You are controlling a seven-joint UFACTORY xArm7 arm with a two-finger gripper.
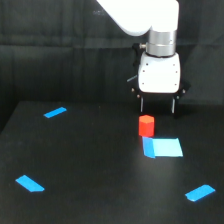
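A small red block (147, 126) stands on the dark tabletop, right of centre in the camera view. Behind and above it hangs my gripper (158, 107), below its white hand (159, 74). Its thin dark fingers stand wide apart, and I see nothing between them. The block appears clear of the fingers, though the dark background makes their tips hard to make out.
A pale blue square (167, 147) lies just in front of the block, with a brighter blue strip (148, 147) at its left edge. Blue strips mark the table at back left (55, 112), front left (30, 183) and front right (200, 192). The left and middle are otherwise bare.
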